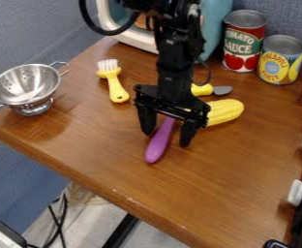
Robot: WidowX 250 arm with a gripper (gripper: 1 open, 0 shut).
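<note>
My black gripper (168, 124) is low over the middle of the wooden table, its fingers either side of a purple eggplant-like toy (159, 147). Whether the fingers touch it or are closed on it is unclear. A yellow corn cob (224, 110) lies just right of the gripper, and a yellow-handled tool (203, 90) lies behind it.
A metal colander (27, 87) sits at the left edge, a yellow brush (113, 79) behind. Cans (242, 44) stand at the back right beside an appliance. A black object with white knobs lines the right edge. The front middle of the table is clear.
</note>
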